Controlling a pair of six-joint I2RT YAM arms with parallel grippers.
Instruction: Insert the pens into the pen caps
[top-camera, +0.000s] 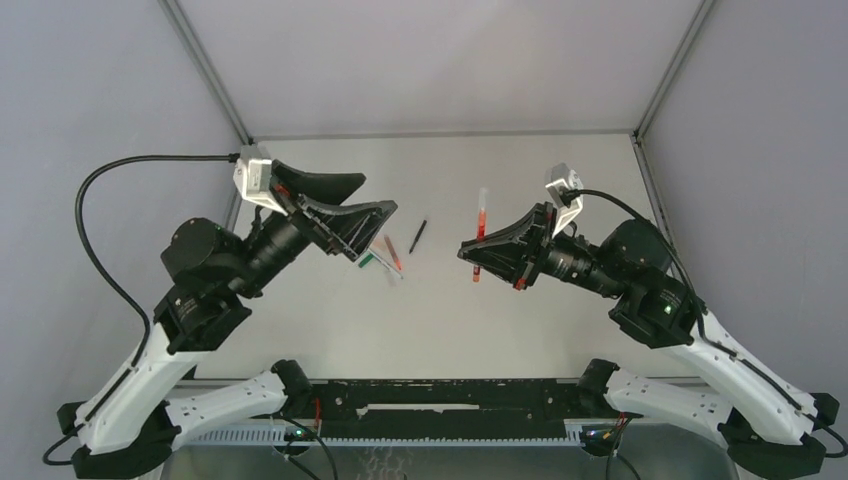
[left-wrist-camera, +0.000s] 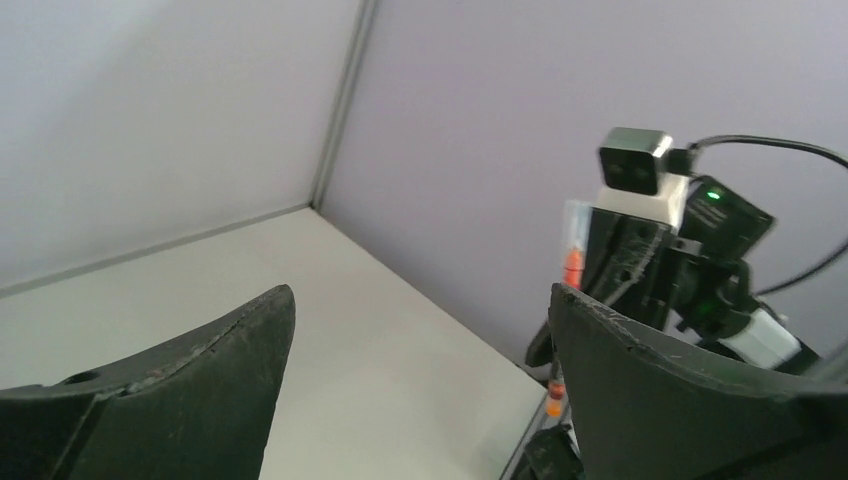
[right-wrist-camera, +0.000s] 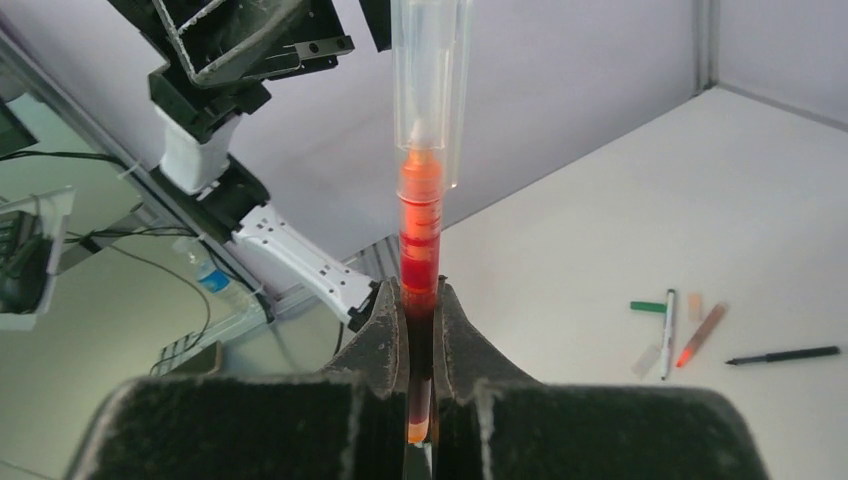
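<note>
In my right gripper is an orange-red pen (right-wrist-camera: 420, 240), held upright, with a clear cap (right-wrist-camera: 430, 70) on its upper end; the gripper is shut on it, right of the table's centre in the top view. My left gripper (top-camera: 370, 218) is open and empty, up at the left, facing the right arm. On the table lie a black pen (right-wrist-camera: 783, 354), an orange pen (right-wrist-camera: 700, 335), a white pen (right-wrist-camera: 666, 335), a green piece (right-wrist-camera: 648, 306), a clear piece (right-wrist-camera: 646, 362) and a small pale orange piece (right-wrist-camera: 694, 306).
The white table (top-camera: 430, 330) is mostly bare around the loose pieces at its middle-left. Walls stand at the back and both sides, and a dark rail (top-camera: 520, 400) runs along the front edge.
</note>
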